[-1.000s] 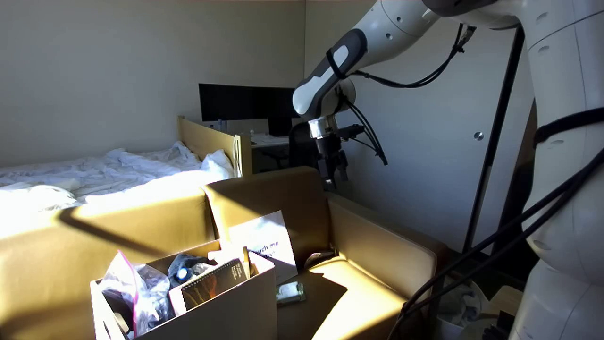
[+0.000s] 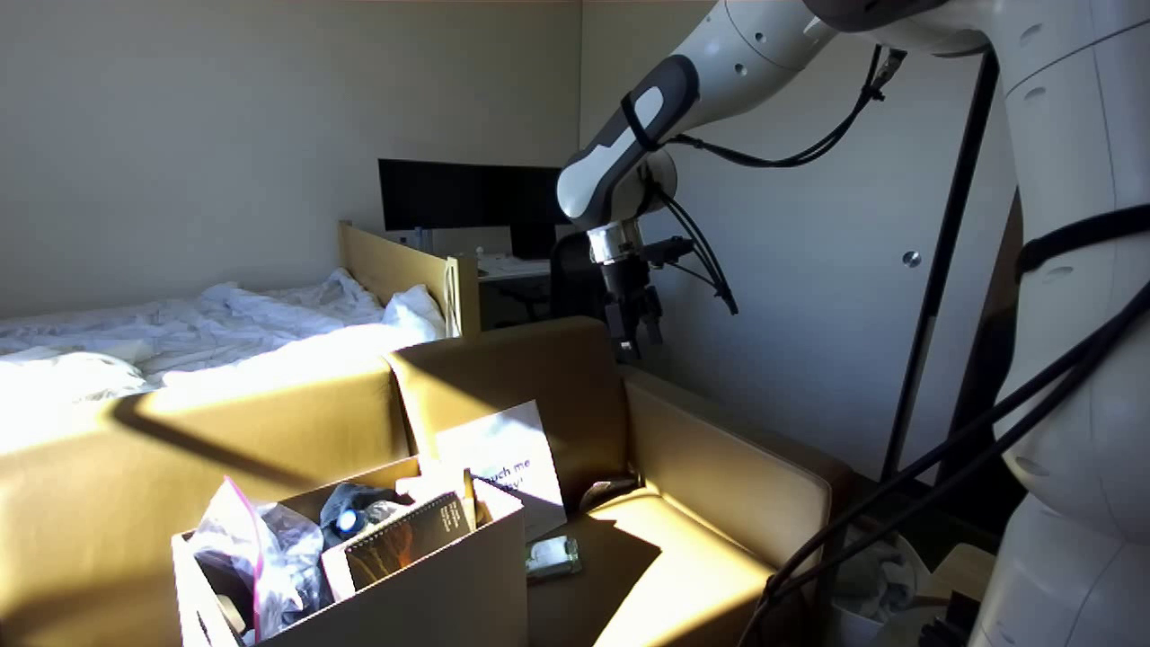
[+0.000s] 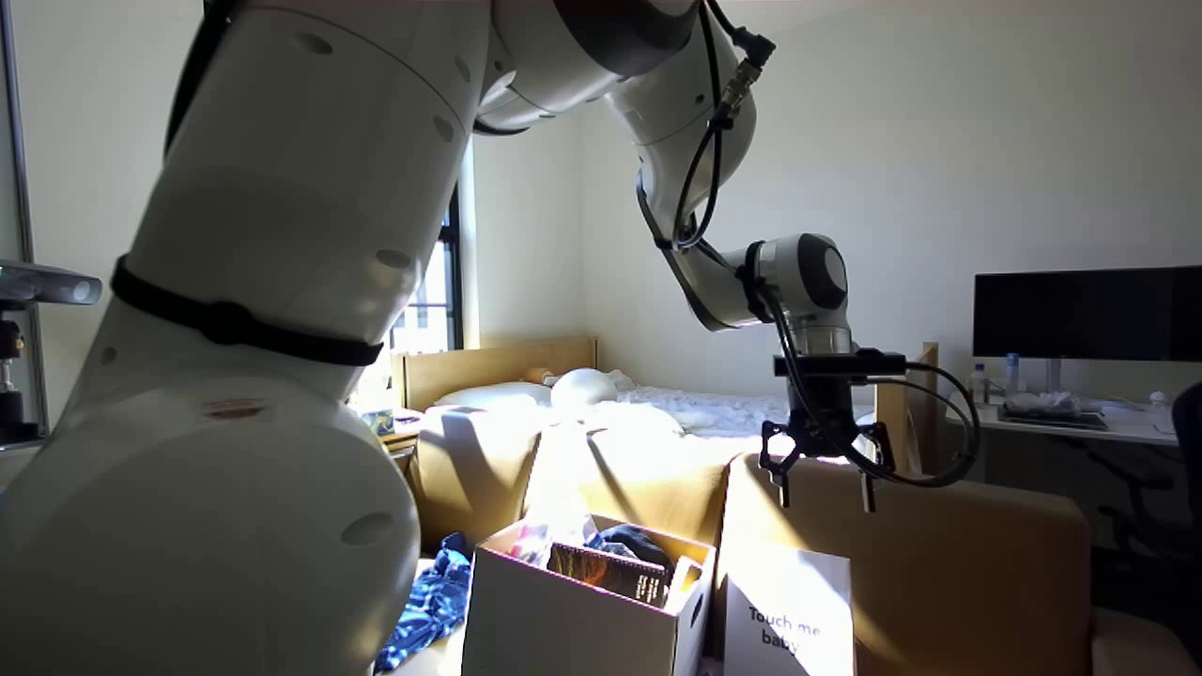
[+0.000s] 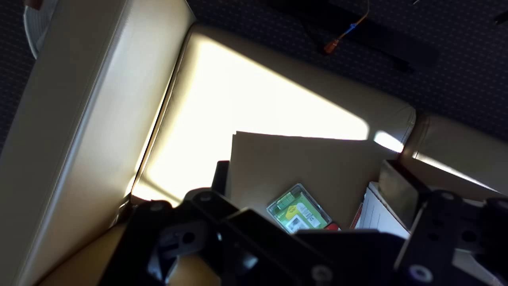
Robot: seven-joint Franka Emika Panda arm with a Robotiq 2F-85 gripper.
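Note:
Above the right part of the tan sofa (image 2: 701, 431), my gripper (image 3: 825, 496) hangs fingers-down and open, with nothing between its two spread fingertips. In the wrist view a clear case with a green label (image 4: 299, 209) lies on the shaded seat below; the same green case (image 2: 552, 555) shows beside the box in exterior view 1. A white box (image 3: 569, 620) on the sofa holds a dark spiral notebook (image 2: 407, 539), a plastic bag (image 2: 253, 555) with a pink edge and dark cloth. A white sign (image 3: 789, 614) leans against the backrest, right of the box.
The sofa's armrest (image 2: 733, 453) bounds the seat on the right. Behind the backrest are a bed (image 2: 216, 334) and a desk with monitors (image 2: 464, 194). A bin (image 2: 879, 582) stands beyond the armrest. The sunlit seat (image 4: 228, 90) is clear.

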